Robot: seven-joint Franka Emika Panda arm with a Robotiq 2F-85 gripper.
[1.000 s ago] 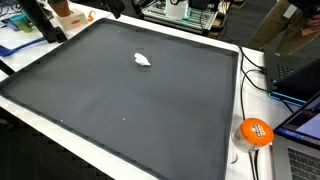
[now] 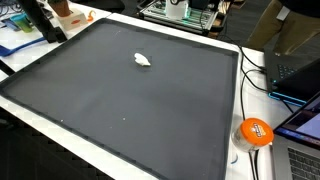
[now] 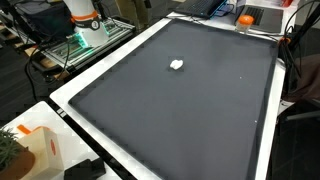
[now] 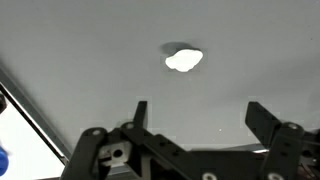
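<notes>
A small white object [image 2: 142,59] lies alone on the dark grey mat [image 2: 150,105], toward its far side in exterior view 1. Exterior view 2 has the same white piece [image 3: 176,65] in the upper middle of the mat. From above, the wrist view shows the white object [image 4: 184,60] beyond my fingertips, a dark shadow beside it. My gripper is open, its two black fingers wide apart and nothing between them. It is clear of the object.
An orange-lidded container [image 2: 254,134] stands on the white table near a laptop [image 2: 302,158]. Cables run along the right side in exterior view 1. Around the white piece, the mat is bare.
The white object has stayed in place.
</notes>
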